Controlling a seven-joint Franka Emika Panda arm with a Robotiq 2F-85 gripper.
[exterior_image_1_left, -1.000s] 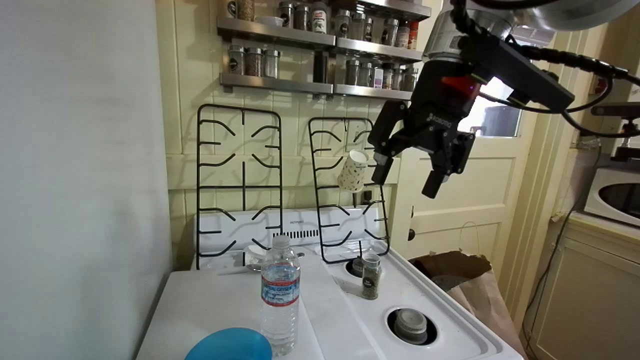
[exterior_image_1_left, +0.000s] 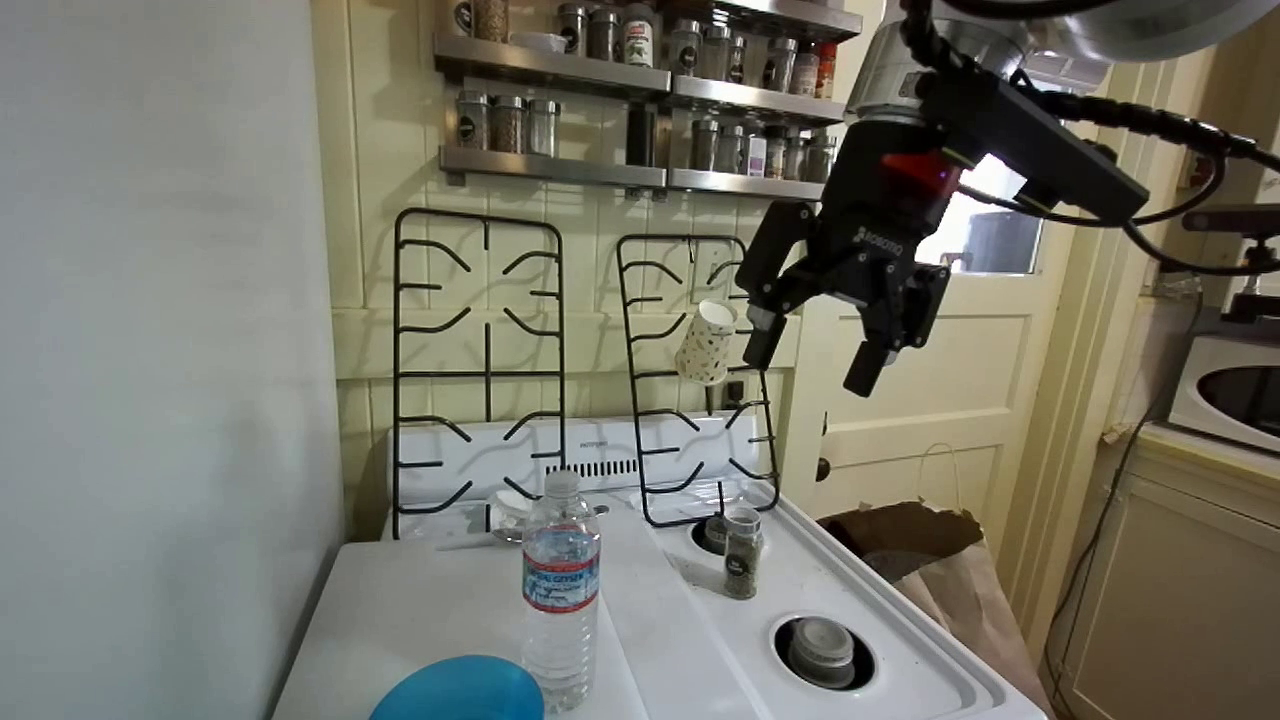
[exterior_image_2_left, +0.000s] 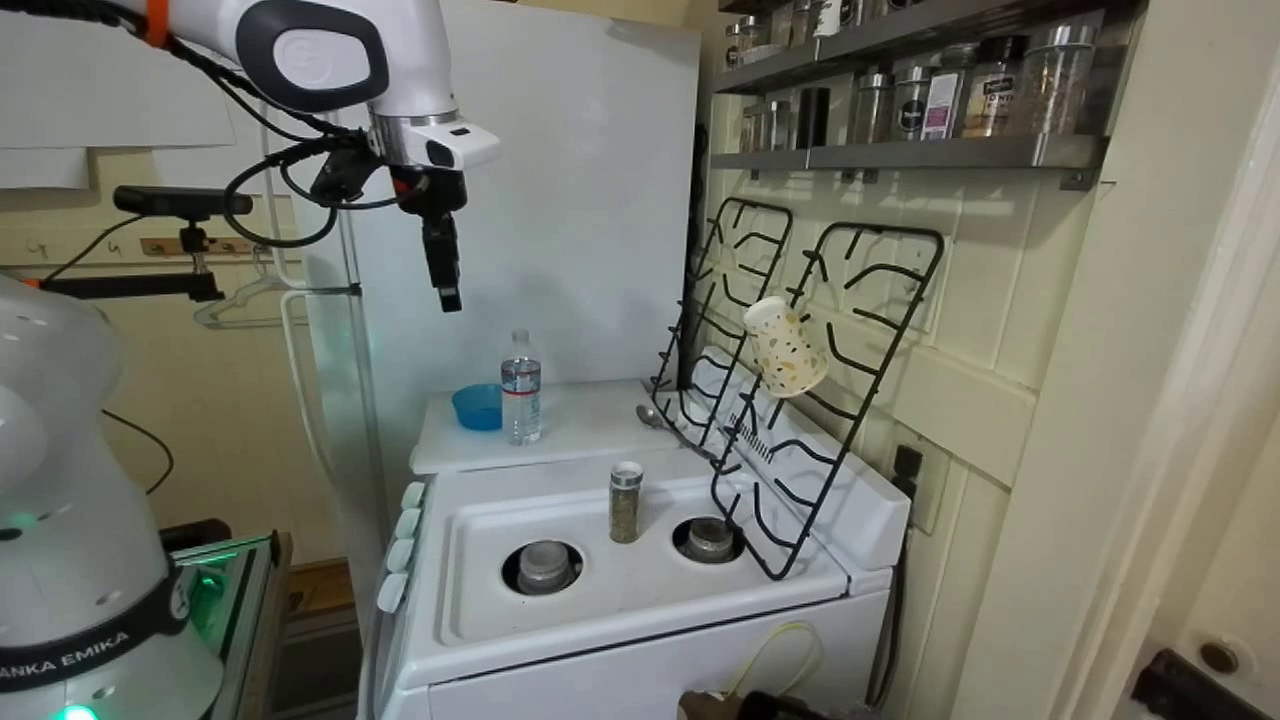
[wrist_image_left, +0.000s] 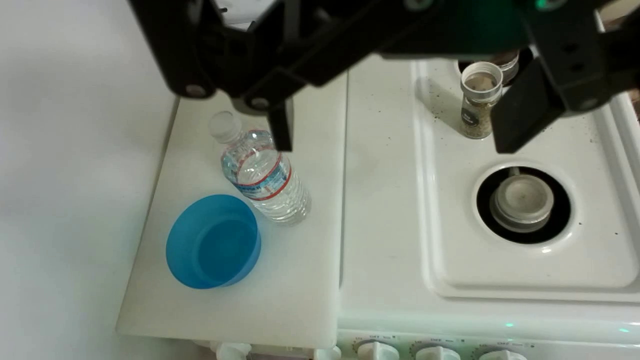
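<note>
High above the stove, my gripper (exterior_image_1_left: 810, 362) stands open, its fingers well apart and nothing between them. A clear water bottle (wrist_image_left: 264, 177) with a red and blue label is upright on the white board (wrist_image_left: 300, 282), beside a blue bowl (wrist_image_left: 213, 241) that looks empty. On the stove top a small glass spice jar (exterior_image_2_left: 625, 504) stands upright between the two burners that show. A speckled cup (exterior_image_2_left: 786, 348) hangs tilted on one of the black grates. None of these touches my gripper.
Two black grates (exterior_image_1_left: 480, 374) lean upright against the back wall. Shelves (exterior_image_1_left: 552, 164) full of spice jars run above them. A bare burner (wrist_image_left: 522, 203) sits at the stove's front. A tall white surface (exterior_image_2_left: 564, 204) rises beside the board.
</note>
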